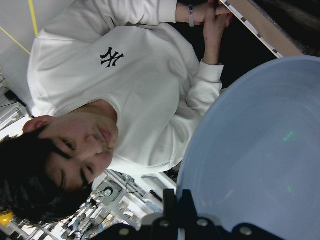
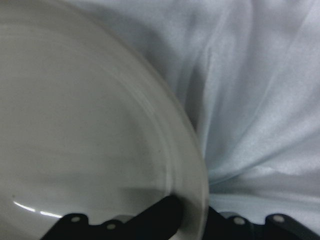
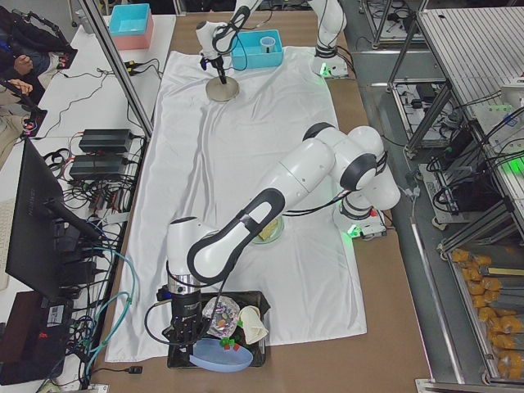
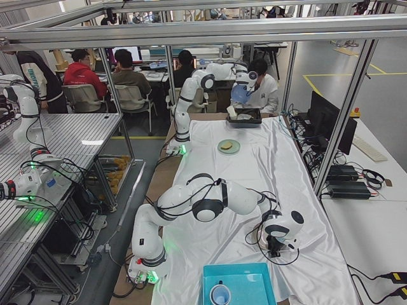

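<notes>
My left gripper is shut on the rim of a light blue bowl (image 3: 219, 357), lifted over the black crate (image 4: 244, 122); the bowl fills the right of the left wrist view. At one end of the cloth, a beige dish (image 3: 221, 92) lies under my right gripper. Its fingers straddle the dish's rim in the right wrist view; whether they are closed on it cannot be told.
A green plate (image 4: 229, 146) with something yellow lies on the white cloth. A turquoise bin (image 4: 238, 279) holds a mug. A person (image 4: 264, 95) sits just behind the crate. The middle of the cloth is clear.
</notes>
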